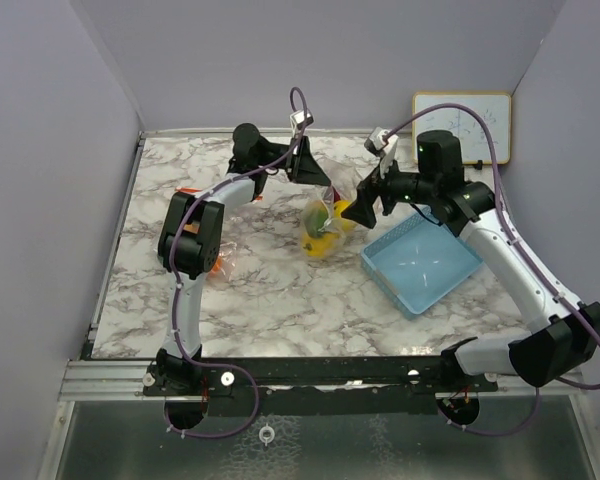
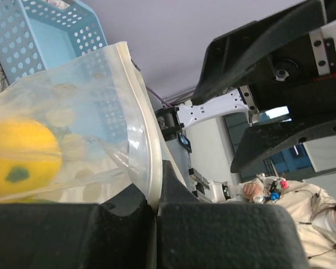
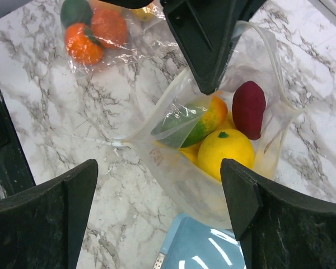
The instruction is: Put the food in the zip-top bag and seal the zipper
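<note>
The translucent zip top bag (image 3: 176,176) stands with its mouth spread open, holding a yellow fruit (image 3: 227,152), a green-orange mango (image 3: 189,126) and a dark red item (image 3: 249,110). My left gripper is shut on the bag's rim (image 2: 143,120), a thin edge pinched between its fingers; from above, that gripper (image 1: 327,184) is at the far side of the bag. At the bag's right side, my right gripper (image 1: 358,211) is open. In the right wrist view its fingers (image 3: 47,210) are wide apart, with the bag beyond them.
A blue basket (image 1: 420,262) sits just right of the bag. Another clear bag with orange and green food (image 3: 95,36) lies to the left, under the left arm. A white board (image 1: 462,125) rests at the back right. The front middle of the marble table is bare.
</note>
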